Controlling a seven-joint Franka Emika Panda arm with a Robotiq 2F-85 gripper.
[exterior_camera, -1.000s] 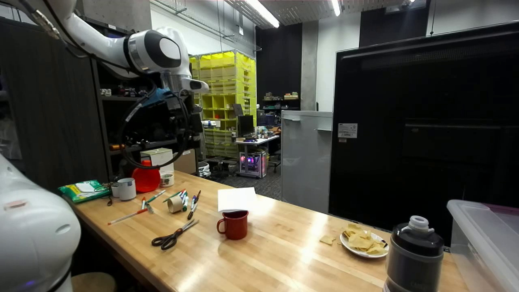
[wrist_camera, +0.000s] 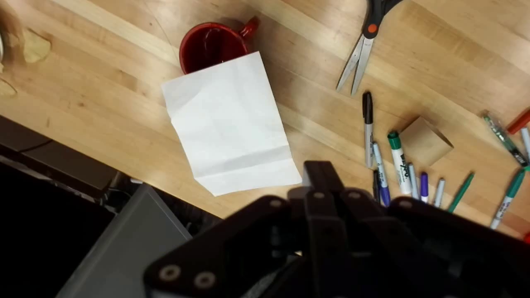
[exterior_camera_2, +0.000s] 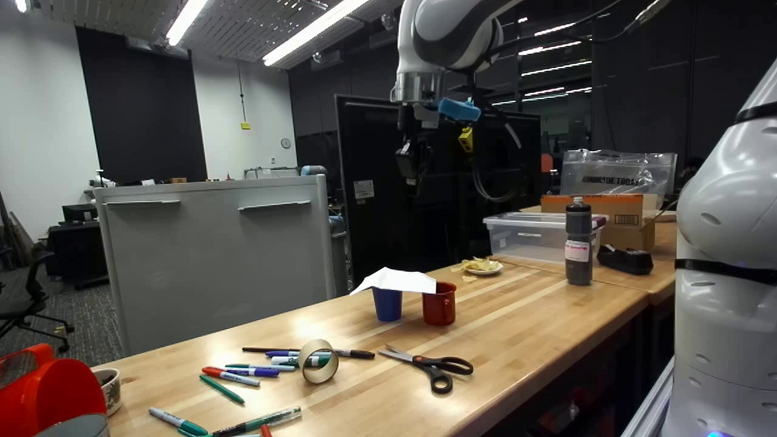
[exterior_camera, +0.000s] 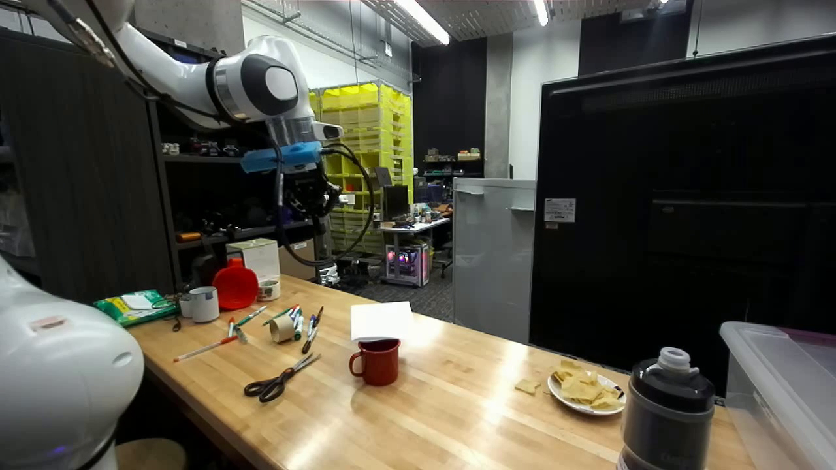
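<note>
High above the wooden table, my gripper is shut, and nothing shows between its fingers. A creased white sheet of paper (wrist_camera: 231, 129) lies across the top of a blue cup (exterior_camera_2: 387, 304), with one edge reaching the rim of a red mug (exterior_camera_2: 439, 306). From above, the paper hides the blue cup and covers a small part of the mug's opening. In the wrist view the fingertips appear just beyond one corner of the paper, well above it and apart from it.
Black scissors (exterior_camera: 280, 378) lie near the mug. Several markers and a cardboard ring (exterior_camera_2: 318, 361) are spread nearby. A plate of chips (exterior_camera: 585, 388), a dark bottle (exterior_camera_2: 579, 240) and a clear bin (exterior_camera_2: 535, 237) stand farther along. Table with a loose chip or two on it lies between mug and plate.
The arm's wrist has turned, swinging the cable loop and blue part around, and the gripper has shifted slightly to the right in exterior view 1. The tabletop objects look unchanged.
</note>
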